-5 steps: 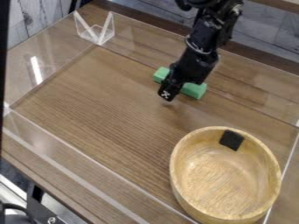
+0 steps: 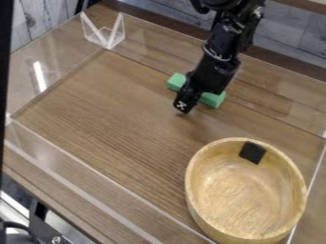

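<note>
The black robot arm reaches down from the top centre to the wooden table, where its gripper (image 2: pixel 182 105) is low at the left part of a green object (image 2: pixel 212 96). The fingertips look shut, with nothing clearly visible between them. The arm hides part of the green object, so its exact contact with the fingers is hard to tell.
A large beige round container (image 2: pixel 245 208) with a black patch on its rim sits at the lower right. A clear plastic V-shaped piece (image 2: pixel 105 30) stands at the back left. The left and middle of the table (image 2: pixel 95 133) are otherwise clear.
The gripper has shifted very slightly over the last second, staying at the green object. Little else has changed.
</note>
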